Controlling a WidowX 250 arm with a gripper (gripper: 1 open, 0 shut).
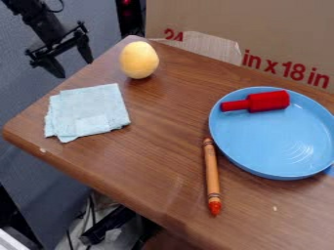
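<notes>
The black gripper (53, 64) hangs at the top left, beyond the table's edge, above and left of a folded pale blue cloth (86, 113); its fingers look apart, with nothing seen between them. A yellow egg-shaped object (140, 60) stands near the back of the wooden table. A red cylindrical object with a handle (264, 101) lies on a blue plate (274, 143) at the right. An orange crayon (212, 178) with a red tip lies left of the plate.
A cardboard box (261, 39) stands along the back of the table (156, 176). The middle and front of the tabletop are mostly clear.
</notes>
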